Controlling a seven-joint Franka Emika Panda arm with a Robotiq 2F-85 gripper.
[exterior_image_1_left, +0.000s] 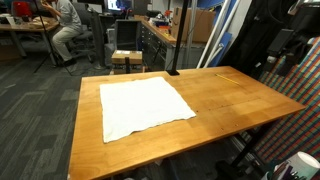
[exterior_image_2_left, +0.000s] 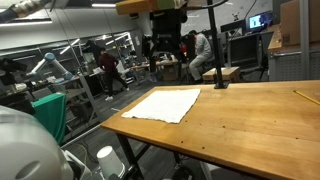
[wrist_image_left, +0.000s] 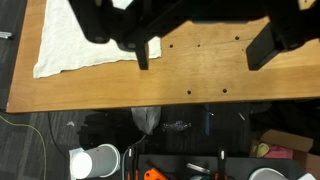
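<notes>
A white cloth (exterior_image_1_left: 143, 105) lies spread nearly flat on the left part of the wooden table. In the wrist view the same cloth (wrist_image_left: 80, 45) fills the upper left, partly behind one dark finger. My gripper is open above the table, its fingers wide apart with only bare wood between them. Exterior view 2 has the gripper (exterior_image_2_left: 167, 68) high over the table. A thin yellow stick (exterior_image_1_left: 229, 77) rests toward the back right of the tabletop, well away from the cloth.
Bare wood surrounds the cloth, with wide free room to its right. Beyond the front table edge (wrist_image_left: 190, 104), a white cylinder (wrist_image_left: 94, 162) and assorted gear sit lower down. A dark upright post (exterior_image_2_left: 219, 55) rises at the back edge.
</notes>
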